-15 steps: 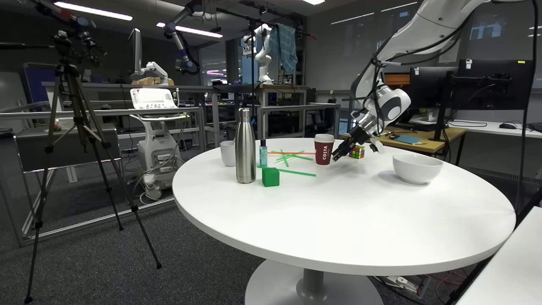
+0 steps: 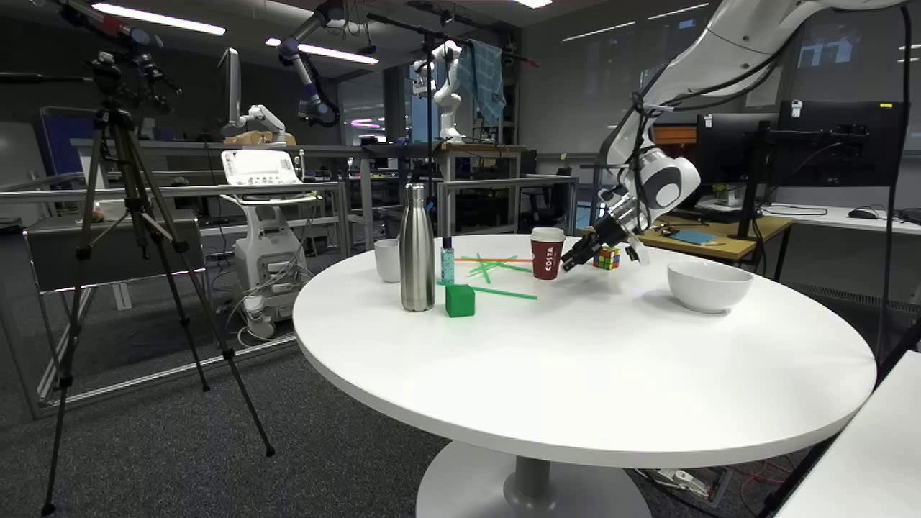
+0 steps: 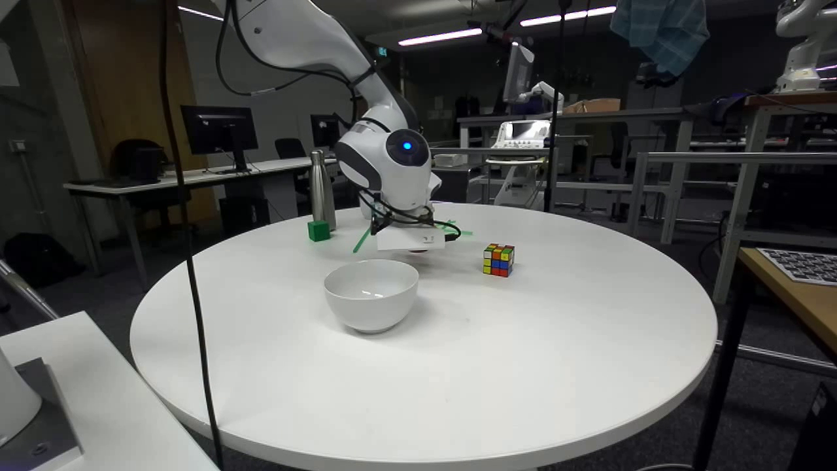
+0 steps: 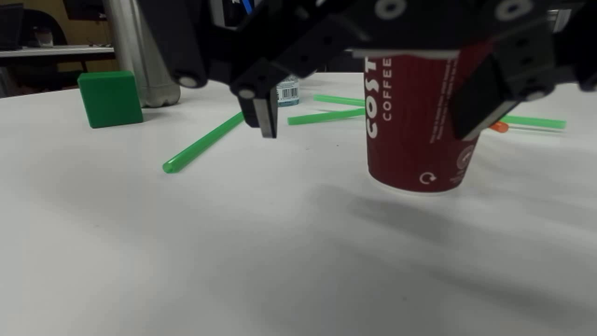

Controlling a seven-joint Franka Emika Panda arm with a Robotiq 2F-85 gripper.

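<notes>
A dark red Costa cup point(image 2: 545, 259) with a pale lid stands upright on the white round table point(image 2: 587, 371). My gripper point(image 2: 567, 262) is low over the table, right beside the cup in exterior view 1. From the wrist, the gripper is open. Its right finger point(image 4: 487, 101) overlaps the cup point(image 4: 411, 151), while a clear gap separates the left finger point(image 4: 263, 106) from it. Whether the right finger touches the cup, I cannot tell. The arm point(image 3: 392, 161) hides the cup in exterior view 2.
Green straws point(image 4: 204, 143) lie loose around the cup. A green cube point(image 2: 460, 301), steel bottle point(image 2: 418, 250), small bottle point(image 2: 447, 262) and white mug point(image 2: 388, 260) stand to the left. Elsewhere are a white bowl point(image 3: 371, 294) and a Rubik's cube point(image 3: 498, 260). The table's front is clear.
Both the gripper and the cup have shifted slightly left in exterior view 1. The lettering on the cup faces the same way, so it has not visibly turned.
</notes>
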